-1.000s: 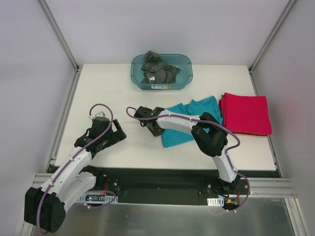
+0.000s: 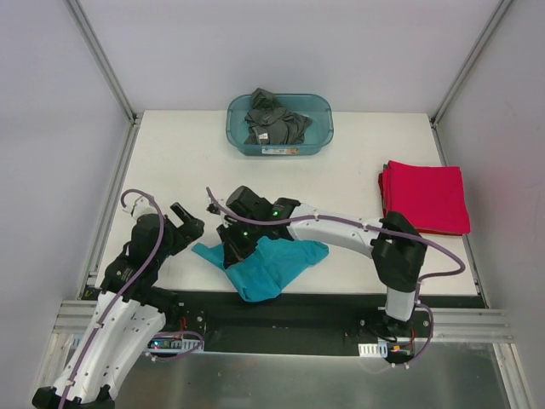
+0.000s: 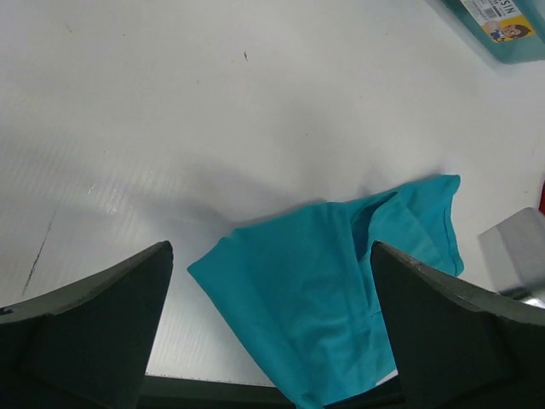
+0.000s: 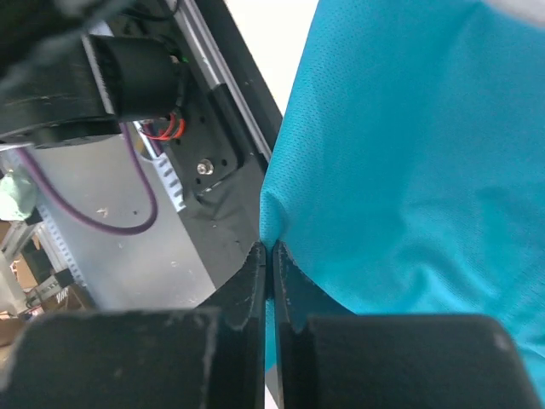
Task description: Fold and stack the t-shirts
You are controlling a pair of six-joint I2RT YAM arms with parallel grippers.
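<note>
A teal t-shirt [image 2: 281,262] lies rumpled at the table's front, partly hanging over the edge. My right gripper is shut on it, with cloth at its fingertips, lifting a fold. My left gripper stands open above the left end of the shirt, nothing between its fingers. At the right edge of the table lies a stack of folded red shirts [image 2: 424,194].
A teal plastic bin [image 2: 234,132] with dark grey cloth [image 2: 272,123] sits at the back middle. The table [image 2: 170,153] is bare at the back left. Grey walls stand at both sides.
My right gripper has moved toward the front left, dragging the teal shirt away from the red stack and over the front edge. My left arm has shifted a little toward the left.
</note>
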